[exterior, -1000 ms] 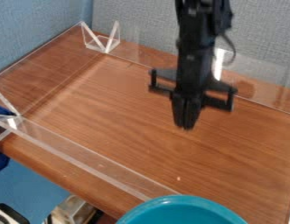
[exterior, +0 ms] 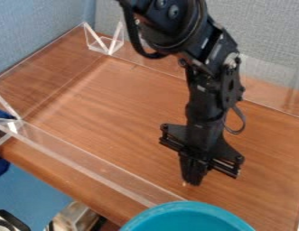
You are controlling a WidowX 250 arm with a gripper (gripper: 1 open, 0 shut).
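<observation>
My gripper (exterior: 192,174) is lowered to the wooden table (exterior: 103,117), right of centre, just behind a teal bowl (exterior: 188,219) at the bottom edge. Its fingertips are close together and point down at or very near the surface. A tiny pale speck lies by the tips; I cannot tell what it is. Nothing shows held between the fingers.
Clear panels on clear three-cornered brackets (exterior: 105,38) edge the table at the back and left. Dark blue cloth and some clutter lie off the left edge. The table's middle and back left are bare.
My gripper has come down and toward the front of the table from higher up and farther back. The bowl stays where it was.
</observation>
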